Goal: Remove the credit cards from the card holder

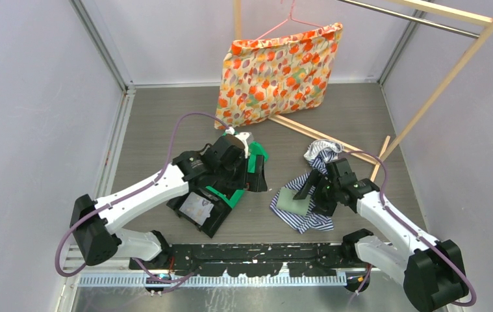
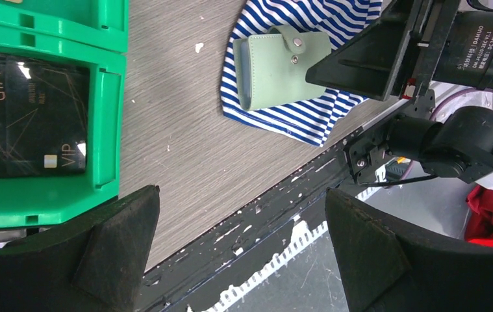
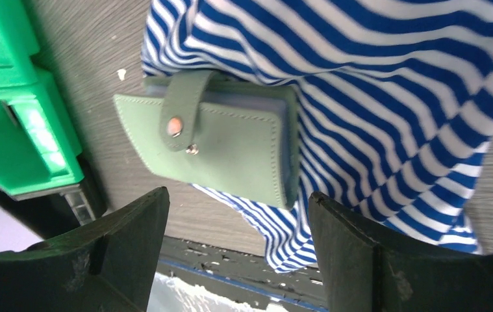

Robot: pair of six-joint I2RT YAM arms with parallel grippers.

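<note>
A pale green card holder point(image 1: 292, 202) lies with its snap strap unfastened on a blue-and-white striped cloth point(image 1: 303, 223). Its flap and metal snaps face up in the right wrist view, where the holder point(image 3: 227, 143) sits ahead of my fingers. My right gripper is open close above the holder, nothing held. Over the green case hangs my left gripper, open and empty, to the left of the holder. Black VIP cards point(image 2: 36, 117) rest inside the green case point(image 2: 110, 130). Any cards inside the holder are hidden.
A black open box point(image 1: 201, 211) sits by the green case. Behind hangs a flowered cloth point(image 1: 279, 78) from a hanger, near wooden bars point(image 1: 321, 136). Bare floor shows between the case and the striped cloth.
</note>
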